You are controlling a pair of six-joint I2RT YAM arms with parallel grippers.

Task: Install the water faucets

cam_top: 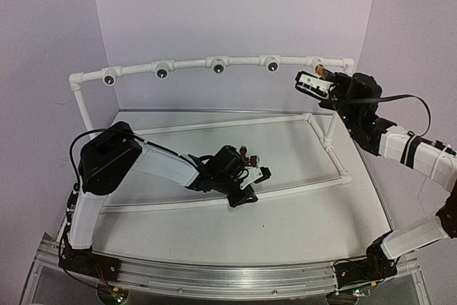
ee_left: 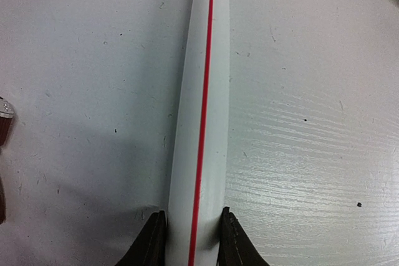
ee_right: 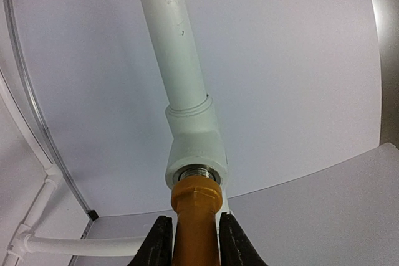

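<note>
An orange faucet (ee_right: 197, 210) is clasped between the fingers of my right gripper. Its collar meets the rightmost tee (ee_right: 197, 151) of the upper pipe; a ring of silver thread shows between them. In the top view, this faucet (cam_top: 320, 70) is mostly covered by the right gripper (cam_top: 325, 75). Low down, my left gripper is shut around the front white pipe (ee_left: 202, 123) of the frame, with one finger on each side. More faucets (cam_top: 248, 157), brown-red with silver, lie behind the left gripper, partly hidden by it.
Along the upper pipe (cam_top: 193, 64), several other tees show bare dark openings, such as the one at the far left (cam_top: 109, 76). The white floor (cam_top: 285, 223) before the frame is clear. A side wall (cam_top: 410, 69) stands close to the right arm.
</note>
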